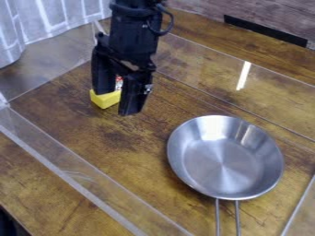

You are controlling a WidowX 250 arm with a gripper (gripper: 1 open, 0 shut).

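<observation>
My black gripper [123, 88] hangs over the left-middle of the wooden table, open, in the camera view. A yellow object [105, 98] with a bit of red and white lies just behind it, partly hidden by the gripper. A silver pan [224, 155] with a long handle pointing toward the front sits at the right.
Clear barrier edges run along the left and right sides. A white curtain [28, 28] hangs at the back left. The table [99, 175] is bare at the front left and back right.
</observation>
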